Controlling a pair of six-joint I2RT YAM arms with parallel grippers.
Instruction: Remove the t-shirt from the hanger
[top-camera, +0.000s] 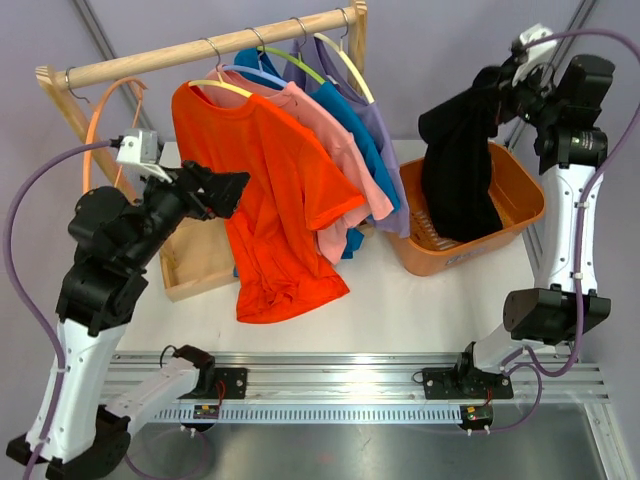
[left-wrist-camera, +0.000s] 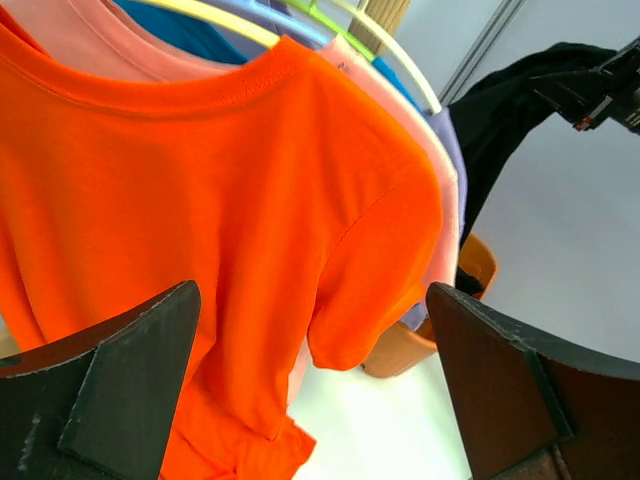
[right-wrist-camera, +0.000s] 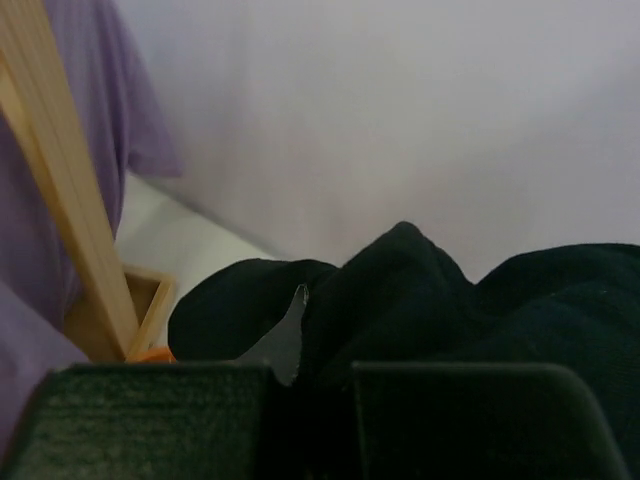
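Note:
The black t-shirt (top-camera: 455, 165) hangs from my right gripper (top-camera: 515, 85), its lower part down inside the orange basket (top-camera: 435, 262). In the right wrist view the fingers (right-wrist-camera: 460, 420) are close together with the dark cloth (right-wrist-camera: 400, 300) bunched beyond them. My left gripper (top-camera: 235, 195) stands open before the orange t-shirt (top-camera: 265, 190), which hangs on a yellow hanger (top-camera: 222, 86). No cloth lies between the left fingers in the left wrist view. At the left end of the rail hangs a bare orange hanger (top-camera: 93, 130).
Behind the orange shirt, pink (top-camera: 325, 130), blue (top-camera: 352, 122) and purple (top-camera: 385, 150) shirts hang close together on the wooden rail (top-camera: 200, 50). A wooden base tray (top-camera: 200, 270) sits under the rack's left end. The front right of the white table (top-camera: 480, 310) is clear.

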